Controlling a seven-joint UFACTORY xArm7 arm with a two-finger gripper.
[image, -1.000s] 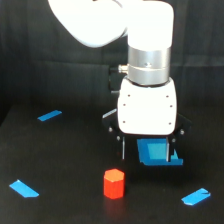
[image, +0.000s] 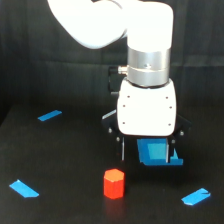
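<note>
A small red block stands on the dark table, toward the front and left of my gripper. Above the table hangs my gripper, pointing down. Its two thin fingers are wide apart, and nothing shows between them except a flat blue patch farther back. The white hand hides part of that patch's upper edge. My gripper is apart from the red block.
Short blue strips lie on the dark surface at the far left, front left and front right. A black curtain closes off the back. The left side of the table is mostly clear.
</note>
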